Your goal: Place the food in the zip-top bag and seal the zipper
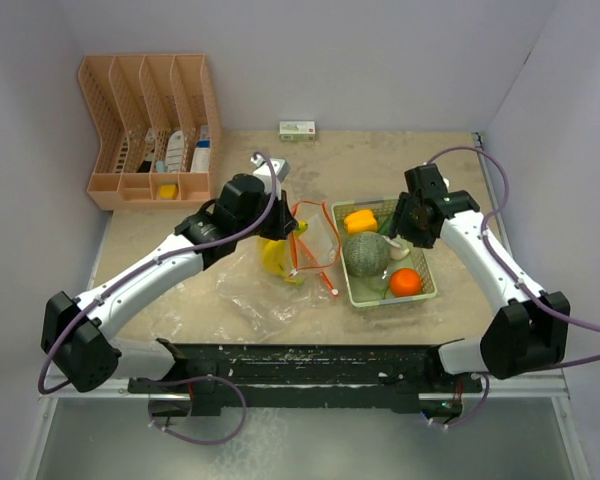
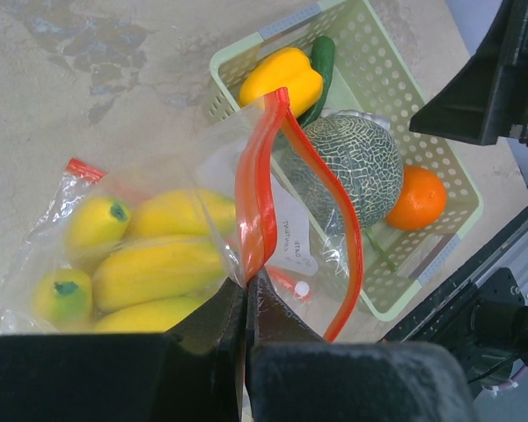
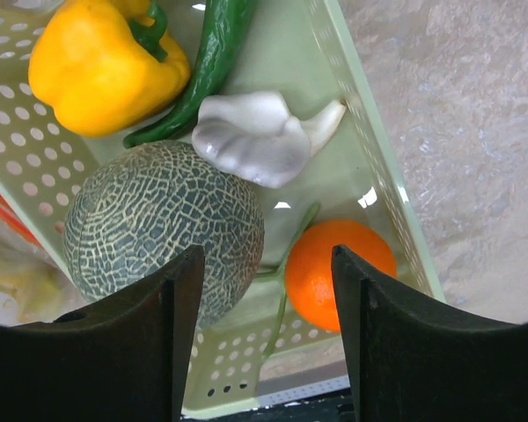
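Note:
My left gripper is shut on the rim of the clear zip bag (image 2: 256, 202) with red zipper, which holds several yellow bananas (image 2: 158, 259). My right gripper hangs part open over the green basket (image 3: 378, 149), nothing between its fingers. In the basket lie a yellow pepper (image 3: 106, 66), a green chili pepper (image 3: 207, 70), a melon (image 3: 158, 220), white garlic (image 3: 251, 141), green stems (image 3: 282, 290) and an orange (image 3: 339, 264).
A tan divided organiser (image 1: 120, 110) stands at the back left, a small box (image 1: 297, 130) at the back middle. Bare table lies behind and to the right of the basket.

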